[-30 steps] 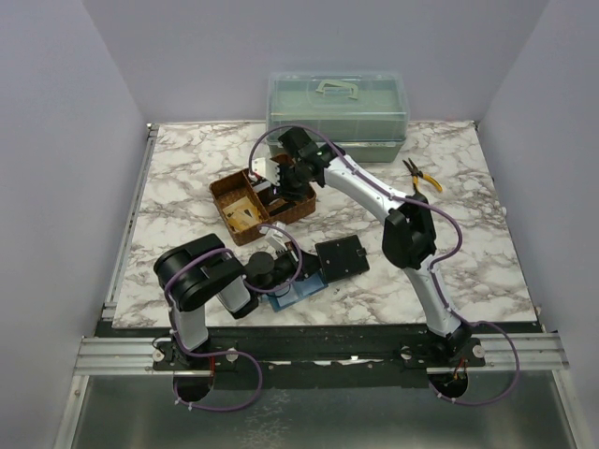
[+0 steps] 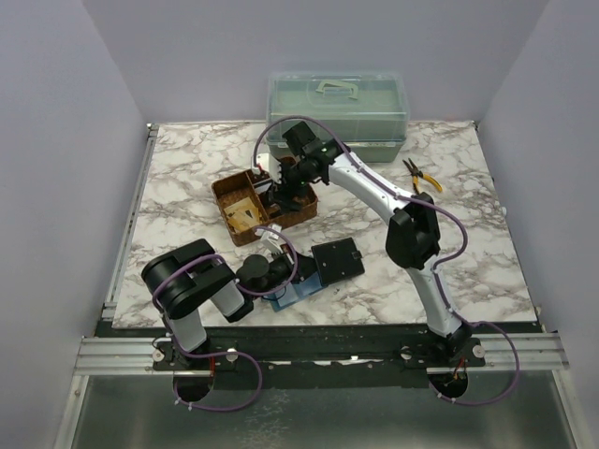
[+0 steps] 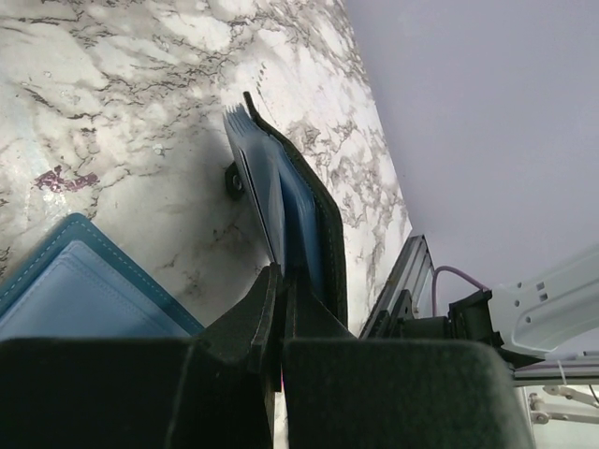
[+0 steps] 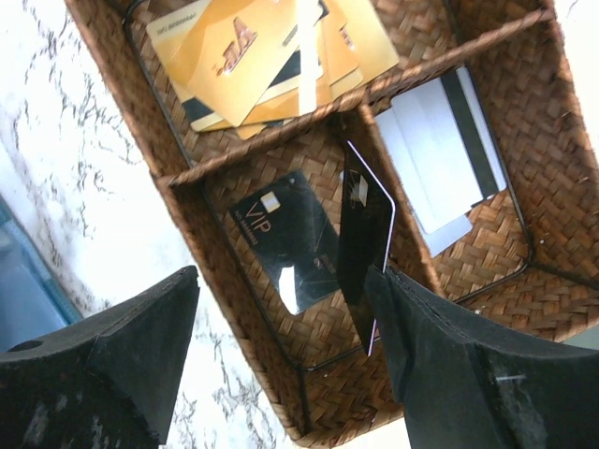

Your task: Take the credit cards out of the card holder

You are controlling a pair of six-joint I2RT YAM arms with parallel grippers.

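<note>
The card holder lies near the front edge, its dark cover (image 2: 339, 262) right of the blue part. In the left wrist view a dark-edged flap with blue sleeves (image 3: 299, 215) stands up, my left gripper shut at it; whether anything is pinched cannot be told. My right gripper is part open over the woven basket (image 4: 229, 309). A black card (image 4: 365, 243) hangs tilted against my right gripper's right finger, over a compartment with a flat VIP card (image 4: 285, 238); gold cards (image 4: 215, 65) and pale cards (image 4: 426, 159) lie in other compartments.
A lidded clear box (image 2: 337, 103) stands at the back behind the basket. Pliers (image 2: 419, 176) lie at the right. The table's front right and back left are clear.
My right arm has risen or shifted slightly toward the back over the basket. My left arm has moved slightly left.
</note>
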